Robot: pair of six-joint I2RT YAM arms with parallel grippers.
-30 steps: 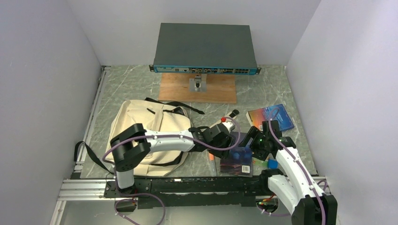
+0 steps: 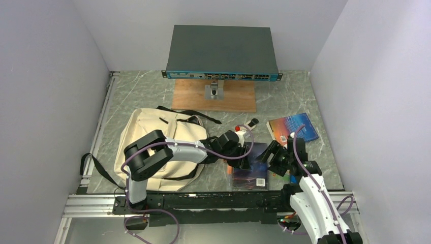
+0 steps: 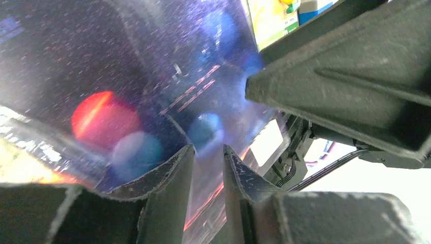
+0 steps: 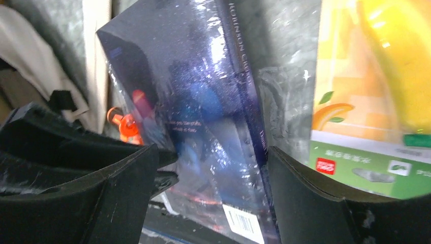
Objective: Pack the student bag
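A dark blue book (image 2: pixel 250 175) in a glossy clear cover lies at the front of the table. The cream bag (image 2: pixel 167 127) rests to its left. Over the book's left part is my left gripper; its fingers stand slightly apart with dark cover showing between them, and I cannot tell whether they pinch it. My right gripper is open over the book (image 4: pixel 203 122), one finger (image 4: pixel 284 165) against the spine side and the other over the left side, where the left gripper's dark fingers (image 4: pixel 162 180) also show.
An orange-and-blue book (image 2: pixel 305 127) lies at the back right. Beside the dark book is a yellow-and-green printed item (image 4: pixel 366 168). A small orange object (image 4: pixel 124 124) lies by its left edge. A wooden board (image 2: pixel 239 96) and a grey box (image 2: pixel 221 51) stand behind.
The dark book has shifted a little to the left, and my right gripper has moved left with it. Over the full second, the left gripper has moved only slightly.
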